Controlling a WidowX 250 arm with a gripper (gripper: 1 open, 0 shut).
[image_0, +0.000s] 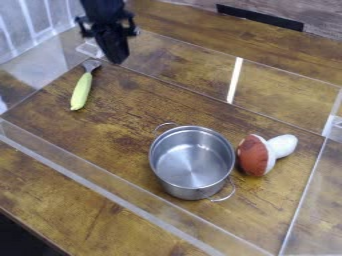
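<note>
My dark gripper (110, 40) hangs at the top left of the camera view, blurred, above and behind the yellow corn (79, 92). The corn lies on the wooden table by a small dark object at its upper end, possibly a handle. A steel pot (190, 160) with wire handles stands lower right of centre, empty. A red-capped mushroom with a white stem (265, 152) lies just right of the pot. Whether the gripper is open or shut is too blurred to tell.
Clear plastic walls border the wooden surface (134, 200) on several sides. A white strip (234, 80) runs at the back right. The middle of the table between corn and pot is bare.
</note>
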